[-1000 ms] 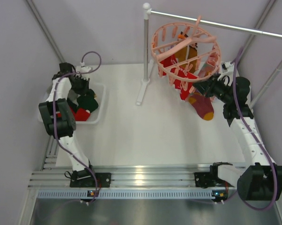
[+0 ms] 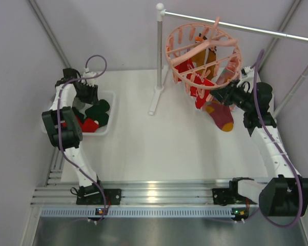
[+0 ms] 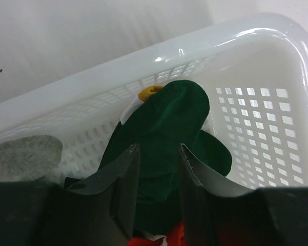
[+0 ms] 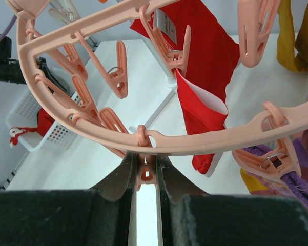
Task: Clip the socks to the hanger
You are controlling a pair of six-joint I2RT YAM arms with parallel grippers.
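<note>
My left gripper is open over the white basket (image 3: 159, 59) at the left. Below it lie dark green socks (image 3: 164, 128), a grey one (image 3: 23, 156) and red cloth (image 3: 177, 236). The pink round hanger (image 4: 215, 141) hangs from the rail at the right, with red socks (image 4: 207, 46), mustard ones and a maroon sock with yellow ends (image 2: 219, 115) at its clips. My right gripper is shut on a pink clip at the hanger's lower rim. No sock shows clearly between its fingers.
The metal rail (image 2: 246, 29) crosses the upper right on a stand (image 2: 159, 61). The white table (image 2: 154, 143) is clear in the middle, between basket and hanger.
My left arm shifted a little to the left over the basket, with the green socks moving slightly as it did. The right arm and hanger have barely moved.
</note>
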